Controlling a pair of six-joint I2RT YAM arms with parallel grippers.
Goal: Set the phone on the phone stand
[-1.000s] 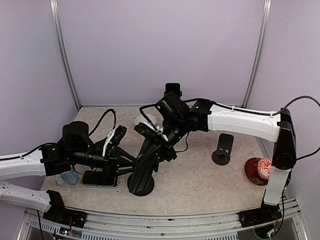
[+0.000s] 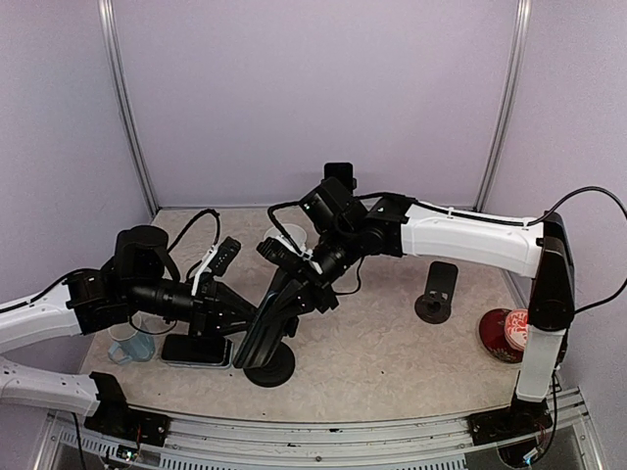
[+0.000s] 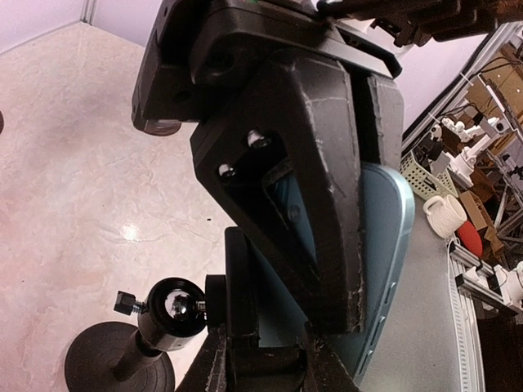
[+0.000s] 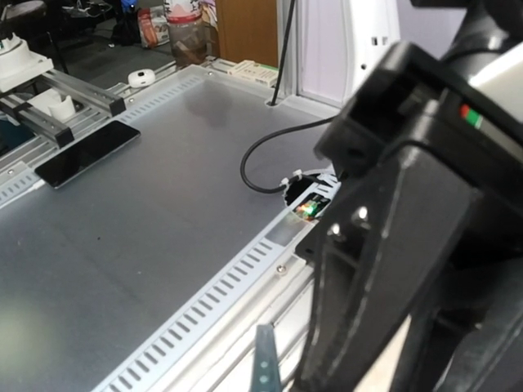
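Observation:
In the top view my two grippers meet at the centre-left over a round black stand base (image 2: 269, 375). My left gripper (image 2: 245, 318) is shut at the stand's upper part, whose post (image 3: 135, 355) and knob show in the left wrist view. My right gripper (image 2: 299, 294) is shut on the phone, seen in the left wrist view as a light blue slab (image 3: 384, 245) behind its black fingers. The phone stands tilted at the stand; whether it rests on it is hidden.
A black phone-like slab (image 2: 194, 351) lies left of the base, beside a blue mug (image 2: 132, 343). Another black stand (image 2: 436, 294) and a red round object (image 2: 500, 338) are on the right. A white dish (image 2: 286, 232) is behind the grippers.
My left gripper has shifted slightly left, and the slab between the grippers has shifted left and tilted a little further. My right arm is nearly still.

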